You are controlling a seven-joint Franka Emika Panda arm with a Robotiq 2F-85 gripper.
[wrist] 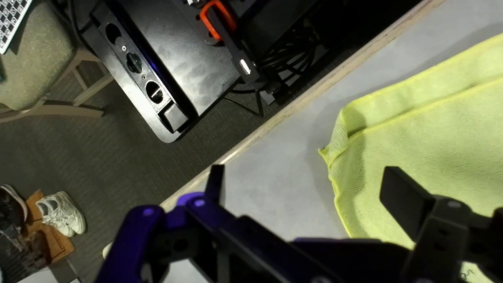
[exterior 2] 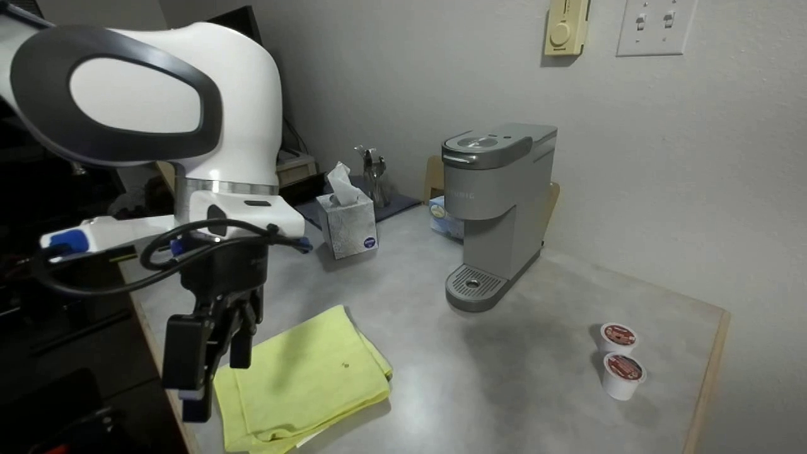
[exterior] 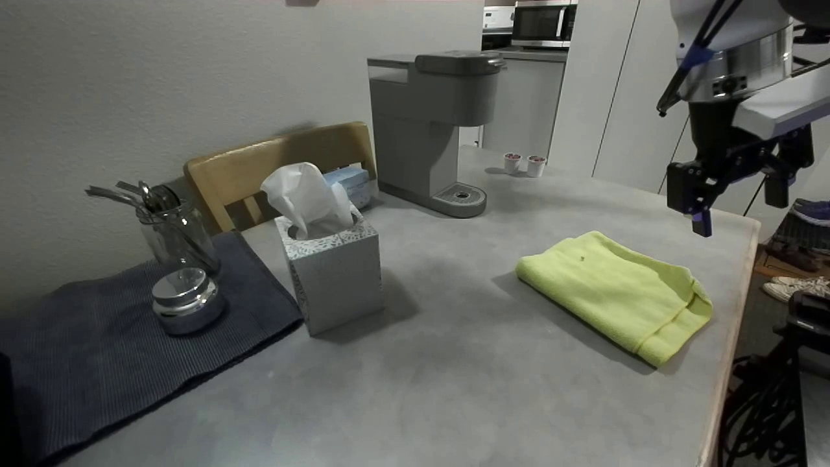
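Note:
My gripper (exterior: 737, 210) hangs open in the air above the table's right edge, nothing between its fingers. Below and beside it, a folded yellow-green cloth (exterior: 611, 292) lies flat on the grey table. From the other side, the gripper (exterior 2: 215, 382) appears in front of the cloth (exterior 2: 310, 374), covering part of its left side. In the wrist view the two fingertips are wide apart; one overlaps the cloth (wrist: 438, 127), while the other lies over the wooden table edge. How high the fingers stand above the cloth is hard to tell.
A grey coffee maker (exterior 2: 492, 219) stands at the back, with two pods (exterior 2: 624, 377) on the table beyond. A tissue box (exterior: 334, 272), a glass jar of utensils (exterior: 179, 237) and a silver-lidded jar (exterior: 187, 301) are farther left. Mid-table is bare.

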